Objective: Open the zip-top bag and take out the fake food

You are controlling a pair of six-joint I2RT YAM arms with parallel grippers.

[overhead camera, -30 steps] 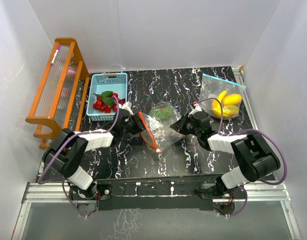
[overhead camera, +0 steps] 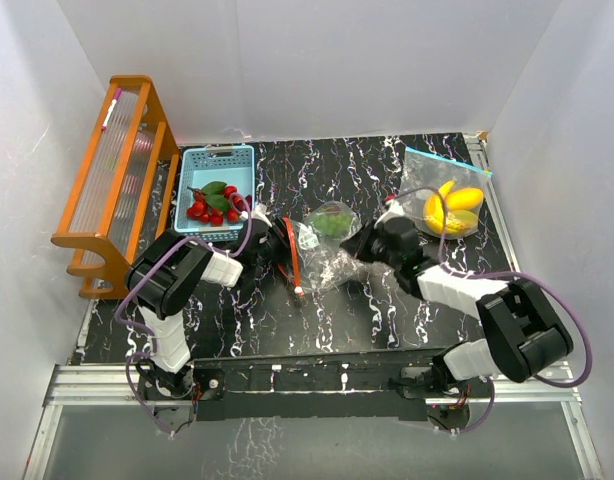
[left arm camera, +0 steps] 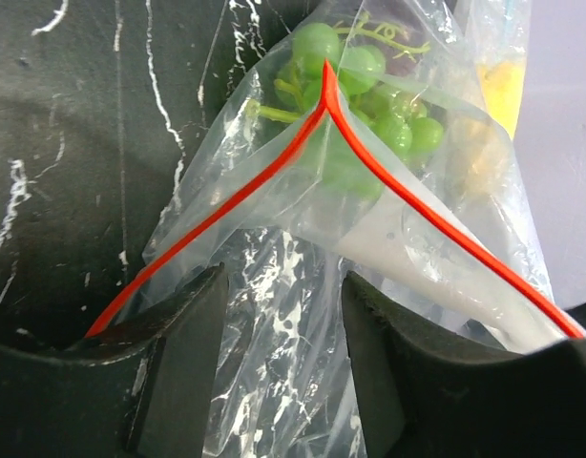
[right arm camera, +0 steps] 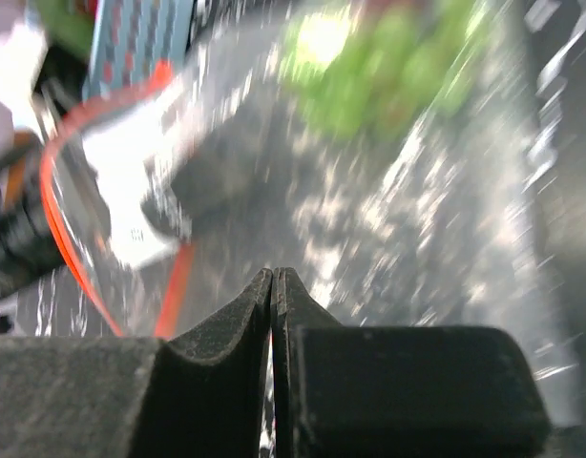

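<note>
A clear zip top bag point(overhead camera: 332, 268) with a red-orange zip edge point(left arm camera: 408, 196) lies mid-table, its mouth spread toward my left gripper. Green grapes point(left arm camera: 355, 95) are inside, at the bag's far end in the left wrist view. The left fingers stand apart at the mouth, with clear film visible beyond the gap and no food between them. My right gripper is shut at the bag's right side, its tips together against the plastic film; the pinched fold itself is hard to see. From above, the right gripper point(overhead camera: 353, 247) looks blurred.
A blue basket point(overhead camera: 192, 172) with red and green food stands back left, beside an orange wooden rack point(overhead camera: 137, 150). Another zip bag point(overhead camera: 435, 165) holding yellow food lies back right. Bare table is in front of the grape bag.
The left arm shifted its pose at the mouth, and the zip edge became more upright in view.
</note>
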